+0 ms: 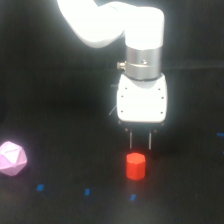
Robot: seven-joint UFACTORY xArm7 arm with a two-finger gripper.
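My gripper [141, 138] is a white hand pointing down, right of the middle in the camera view. Its two thin fingers stand apart with nothing visible between them, so it is open. A small red block [135, 167], round or many-sided with a flat top, rests on the dark surface just below the fingertips in the picture. The fingers seem to be behind or above it; their exact height and whether they touch it cannot be told.
A pink faceted ball [12, 158] lies at the left edge. Small flat blue marks dot the dark surface [70, 130]. The area between ball and red block looks clear.
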